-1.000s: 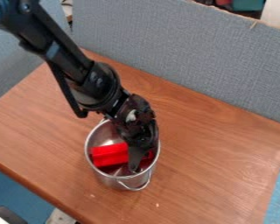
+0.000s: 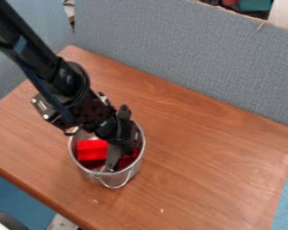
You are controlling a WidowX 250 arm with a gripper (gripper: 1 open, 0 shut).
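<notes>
A metal bucket (image 2: 105,176) with a wire handle stands on the wooden table near the lower left. Inside it lie red objects, a red block (image 2: 91,150) being the clearest. The black gripper (image 2: 118,149) reaches down into the bucket's right part from the upper left, its fingers partly hidden among the contents and the rim. Whether it holds something, and what, cannot be seen clearly.
The wooden tabletop (image 2: 212,171) is clear to the right. A grey padded wall (image 2: 183,63) runs along the back. Blue tape (image 2: 286,199) lies at the right edge.
The arm and the bucket have moved left together by a short way. The red block has shifted along with the bucket.
</notes>
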